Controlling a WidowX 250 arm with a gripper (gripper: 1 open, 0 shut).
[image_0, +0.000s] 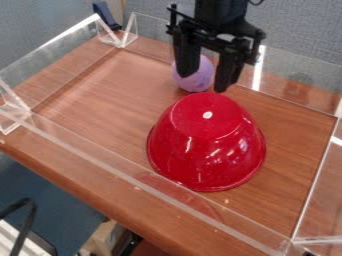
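Observation:
My black gripper (206, 70) hangs from the top of the view, its two fingers apart above and around a purple ball (193, 82) that it partly hides. In front of them a large red upturned bowl (206, 146) rests on the wooden floor of the tray. Whether the fingers touch the ball cannot be told.
Clear plastic walls (134, 182) edge the wooden surface (94, 110). Bare wood lies left of the bowl and a narrower strip to its right. Dark cables and a small block sit outside at the lower left.

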